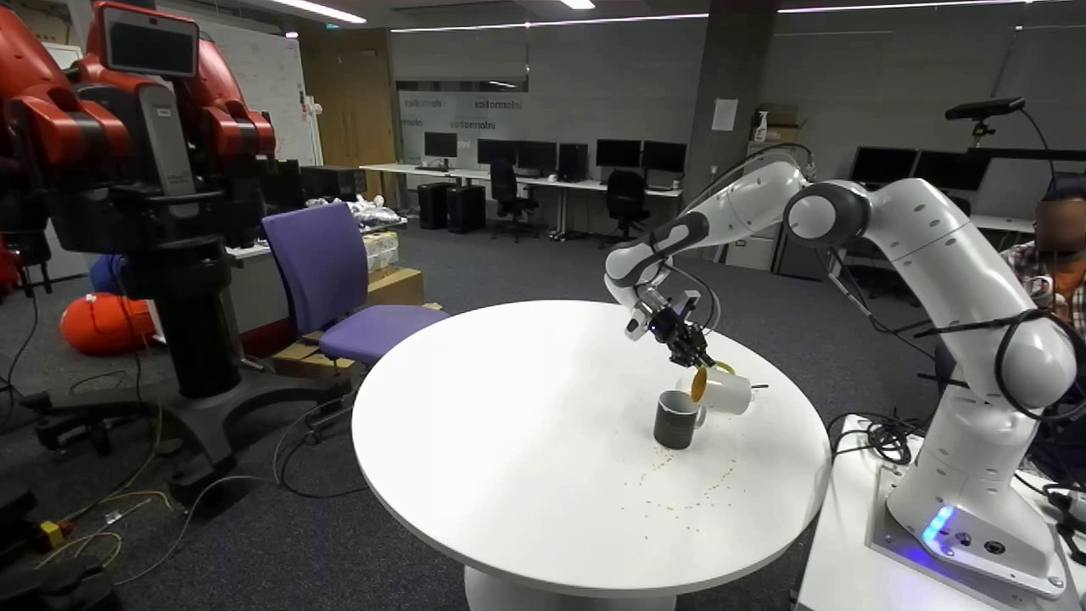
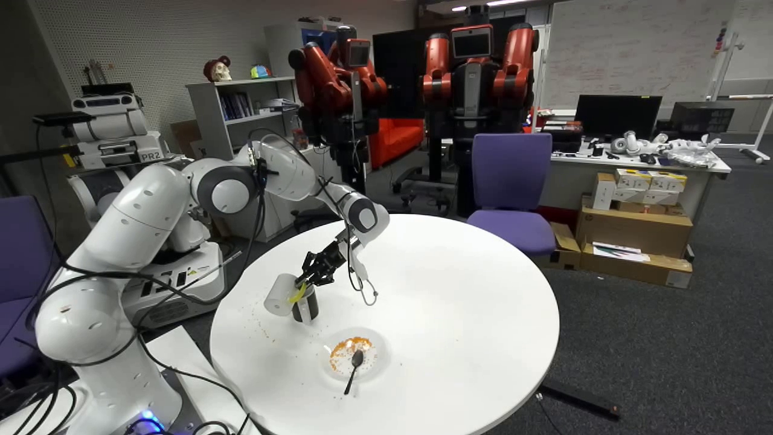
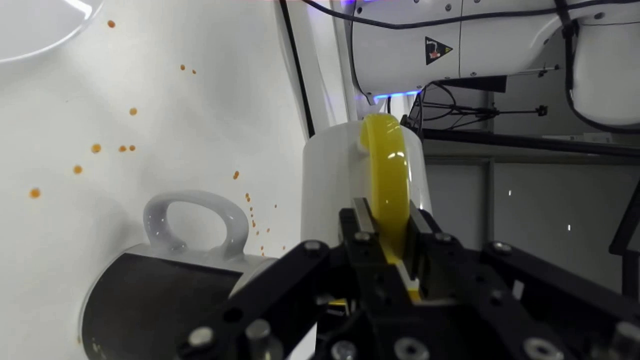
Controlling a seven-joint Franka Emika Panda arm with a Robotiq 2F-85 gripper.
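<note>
My gripper is shut on the yellow handle (image 3: 390, 174) of a white mug (image 3: 330, 174). In exterior view 1 this white mug (image 1: 728, 392) is tipped on its side above the table, its orange-yellow mouth (image 1: 699, 385) turned toward a dark grey mug. That dark grey mug (image 1: 674, 421) stands upright on the table with a light handle (image 3: 198, 210). From exterior view 2 the white mug (image 2: 280, 295) partly overlaps the dark mug (image 2: 307, 307); whether they touch I cannot tell. What lies inside either mug is hidden.
Small orange bits (image 1: 692, 506) are scattered over the white round table (image 1: 509, 407). A shallow plate (image 2: 377, 366) holding orange bits and a dark spoon (image 2: 354, 370) lies near the mugs. The table's far side from the arm is clear.
</note>
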